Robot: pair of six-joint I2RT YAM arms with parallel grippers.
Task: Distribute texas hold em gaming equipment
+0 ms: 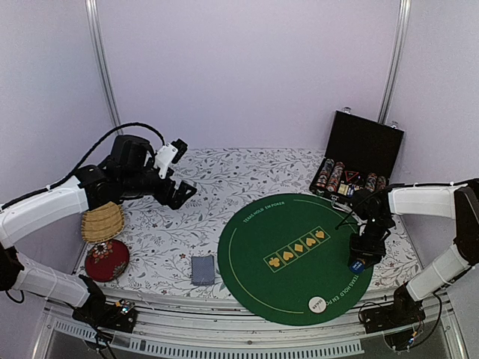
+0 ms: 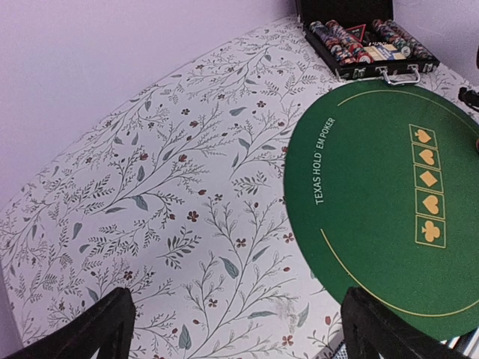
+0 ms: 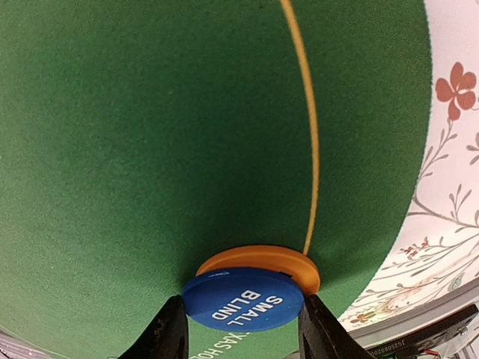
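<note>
My right gripper is low over the right edge of the green poker mat [image 1: 262,247], its fingers at either side of a blue SMALL BLIND button [image 3: 243,299], which rests tilted against an orange disc [image 3: 254,256] behind it; whether it grips is unclear. A white button [image 1: 317,304] lies near the mat's front edge. The open chip case [image 1: 352,149] stands at the back right, holding chip rows. My left gripper [image 1: 182,193] hangs open over the table at the left, nothing between its fingers.
A grey deck-like rectangle [image 1: 203,270] lies left of the mat. A red round item [image 1: 107,261] and a woven basket [image 1: 102,221] sit at the far left. The back-left tabletop is clear.
</note>
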